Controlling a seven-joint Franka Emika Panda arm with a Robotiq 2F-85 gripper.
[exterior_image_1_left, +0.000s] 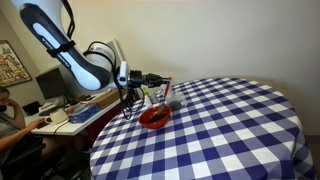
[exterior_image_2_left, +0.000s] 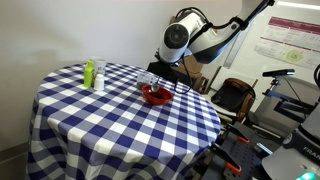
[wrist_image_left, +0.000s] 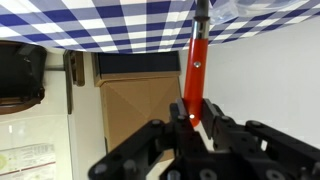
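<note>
My gripper (exterior_image_1_left: 166, 80) is shut on the red handle (wrist_image_left: 197, 75) of a slim utensil. In the wrist view the handle runs up from between the fingers to a darker section at the top edge. The utensil hangs downward over the table; what its lower end looks like is hard to tell. A red bowl (exterior_image_1_left: 155, 118) sits on the checkered cloth below the gripper, also seen as the red bowl (exterior_image_2_left: 157, 95) in the second exterior view. Something dark lies inside it. Beside the bowl stands a clear container (exterior_image_1_left: 176, 101).
A green bottle (exterior_image_2_left: 88, 73) and a white bottle (exterior_image_2_left: 99, 83) stand together on the table, away from the bowl. Much of the blue-and-white checkered cloth (exterior_image_1_left: 225, 125) is bare. A person (exterior_image_1_left: 15, 125) sits at the far left, near a desk.
</note>
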